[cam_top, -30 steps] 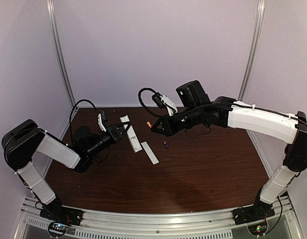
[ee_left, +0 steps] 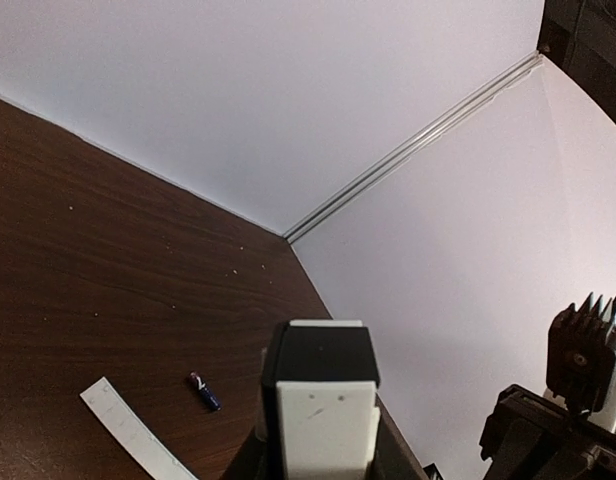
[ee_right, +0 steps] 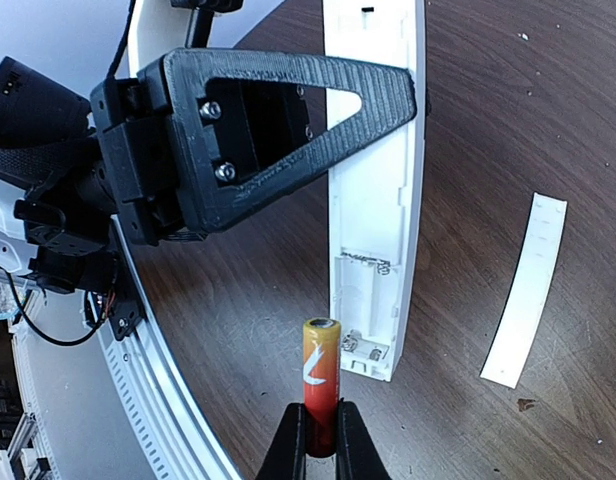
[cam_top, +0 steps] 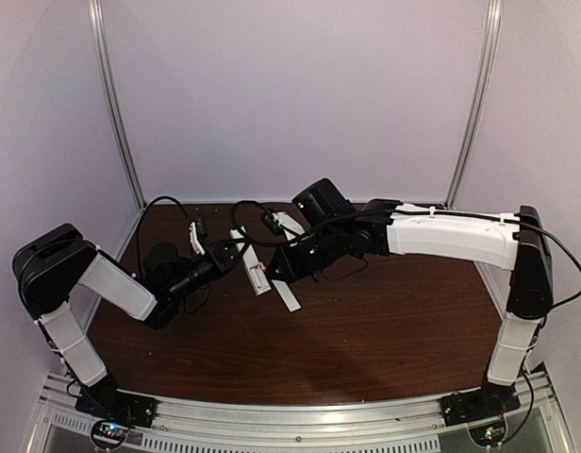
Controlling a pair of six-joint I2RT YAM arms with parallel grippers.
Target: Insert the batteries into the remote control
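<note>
The white remote control (ee_right: 373,215) shows its open, empty battery compartment with metal springs in the right wrist view. My left gripper (cam_top: 240,247) is shut on the remote around its middle, one black finger (ee_right: 378,115) lying across it. An orange-yellow battery (ee_right: 321,375) stands upright in my right gripper, which is shut on its lower part. From that view the battery appears just in front of the compartment's lower end; whether they touch I cannot tell. A dark blue battery (ee_left: 204,391) lies loose on the table.
A long white strip, seemingly the battery cover (ee_right: 528,290), lies flat on the brown table (cam_top: 366,330) to the right of the remote. The front of the table is clear. White walls (cam_top: 290,104) enclose the back and sides.
My right gripper has come left and slightly down in the top view, carrying the orange battery up to the remote. The left arm and remote have shifted only slightly.
</note>
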